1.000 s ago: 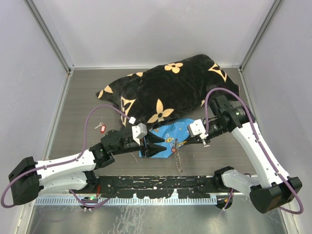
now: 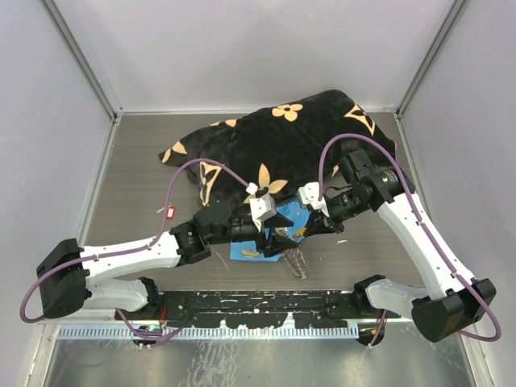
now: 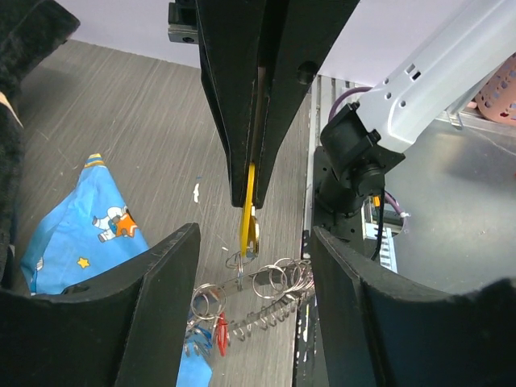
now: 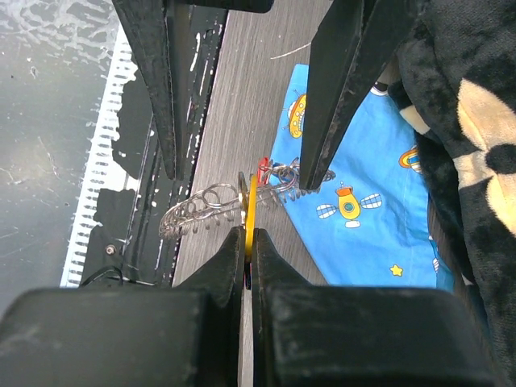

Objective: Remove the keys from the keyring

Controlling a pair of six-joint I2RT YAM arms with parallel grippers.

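My right gripper (image 2: 313,222) is shut on a yellow key, seen edge-on between its pads and again as a yellow strip (image 4: 251,211) in the right wrist view. Below the key hangs a tangle of silver coiled rings (image 3: 274,282) with a small red item (image 3: 222,333). My left gripper (image 2: 277,231) stands open just short of the key, its two fingers on either side of it in the left wrist view, nothing between them.
A blue patterned cloth (image 4: 363,226) lies under the grippers. A black patterned blanket (image 2: 274,137) fills the back. A small red item (image 2: 170,213) lies at the left on the bare floor. The workspace's front edge is close below.
My left gripper has moved right and up toward the key. My right gripper, holding the key, has shifted a little left and up, the rings moving with it.
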